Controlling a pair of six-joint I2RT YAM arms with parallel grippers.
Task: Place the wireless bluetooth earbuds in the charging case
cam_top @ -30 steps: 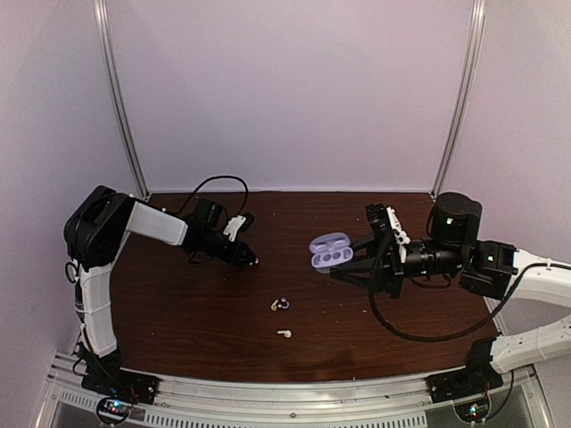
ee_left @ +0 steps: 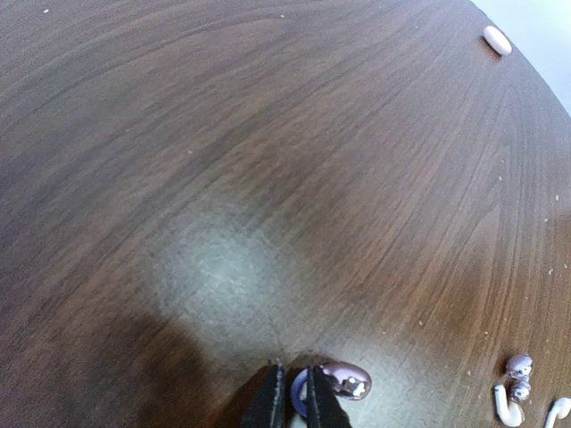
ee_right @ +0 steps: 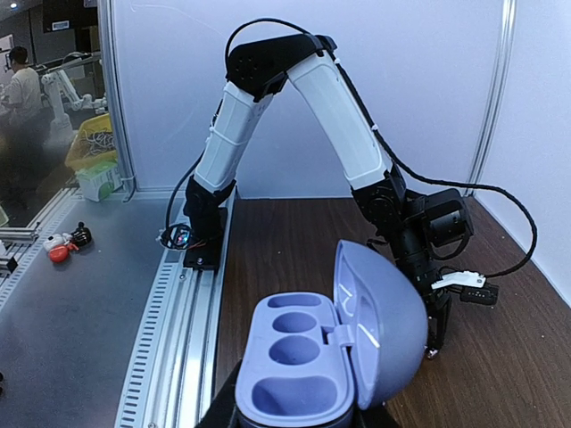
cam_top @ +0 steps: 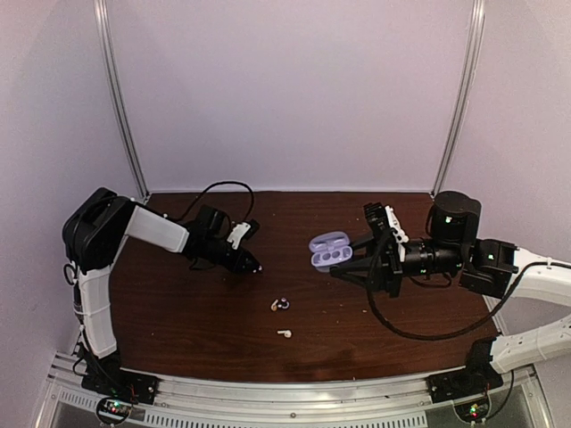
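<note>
My right gripper is shut on the open lilac charging case, held with its lid up and its hollows facing upward; no earbud shows in them. At the left, my left gripper is low over the table. In the left wrist view a shiny purple earbud lies at my left fingertips, with a lilac ring part of it visible between them. The fingers stand slightly apart; whether both touch it is unclear. A purple earbud and two white-stemmed ones lie nearer the front.
A small pale oval object sits near the table's edge in the left wrist view. Wood tabletop is clear around the loose earbuds. Black cables loop beside both arms, and a metal rail runs along the front.
My left gripper has shifted slightly right and toward the front. The right arm, the case and the loose earbuds near the front look unmoved.
</note>
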